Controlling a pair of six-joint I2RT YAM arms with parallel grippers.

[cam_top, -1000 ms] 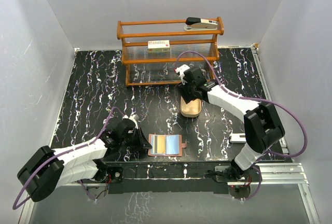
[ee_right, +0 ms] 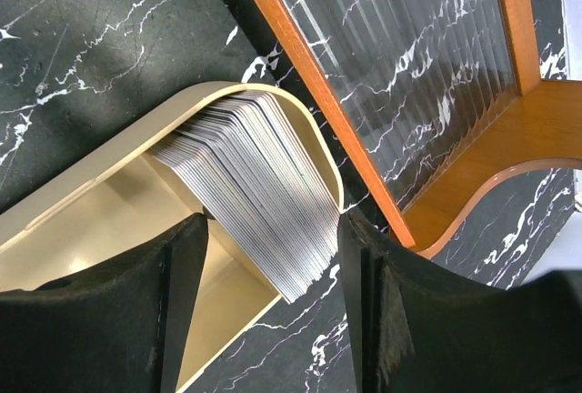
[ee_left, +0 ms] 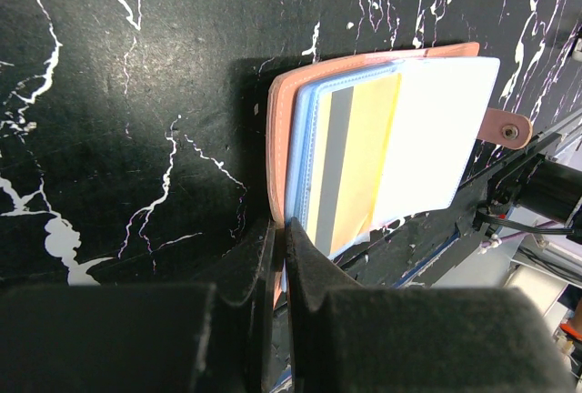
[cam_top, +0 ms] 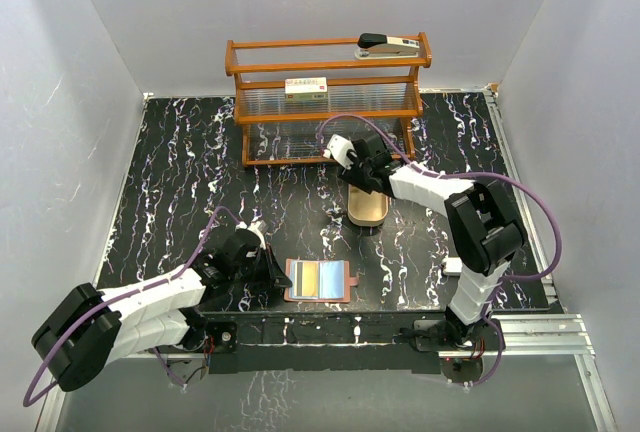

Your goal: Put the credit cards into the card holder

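The card holder lies spread open near the front edge, its brown cover (cam_top: 348, 292) and snap tab (ee_left: 505, 128) showing. A yellow card with a dark stripe (ee_left: 364, 138) lies in its blue-edged sleeve pages, beside a blank whitish page (ee_left: 436, 129). My left gripper is shut on the holder's left edge. At the back, a stack of thin cards (ee_right: 259, 184) leans in a cream box (ee_right: 82, 197). Over the box, my right gripper is open, a finger on either side of the stack.
Close behind the box stands a wooden rack (cam_top: 238, 112) carrying a small box (cam_top: 305, 89) and a stapler (cam_top: 388, 47). A white object (cam_top: 452, 266) lies at the right, partly behind the right arm. The table's left is mostly clear.
My right arm has swung left and its gripper has shifted slightly left over the cream box. The left arm and the card holder have hardly moved.
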